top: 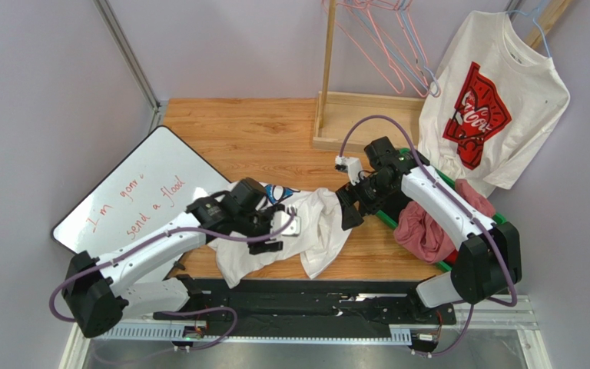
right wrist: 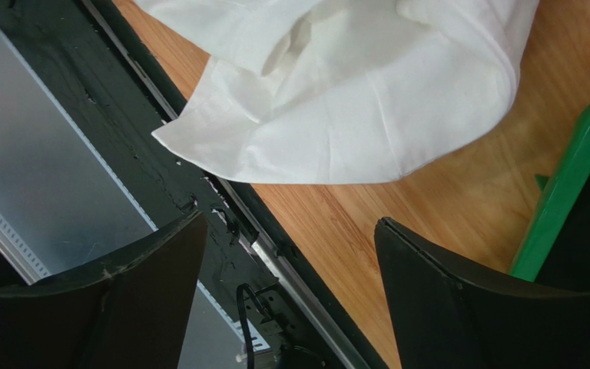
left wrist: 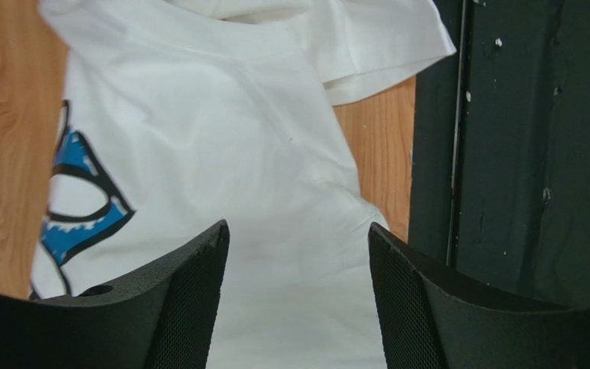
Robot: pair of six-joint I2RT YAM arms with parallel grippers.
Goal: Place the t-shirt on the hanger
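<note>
A white T-shirt (top: pixel 317 238) with a blue print lies crumpled at the table's front, overlapping the edge. My left gripper (top: pixel 263 244) is over its middle; in the left wrist view, open empty fingers (left wrist: pixel 183 292) sit above the white cloth (left wrist: pixel 221 131). My right gripper (top: pixel 349 209) is at the shirt's right end; in the right wrist view its fingers stand apart and empty, short of the cloth (right wrist: pixel 367 108). Pink and blue hangers (top: pixel 386 54) hang from a wooden rack (top: pixel 327 61) at the back.
A green bin (top: pixel 386 219) with pink cloth is at the right. Another white shirt (top: pixel 528 100) hangs on a blue hanger at back right. A whiteboard (top: pixel 121 184) covers the left; bare table lies at the back middle.
</note>
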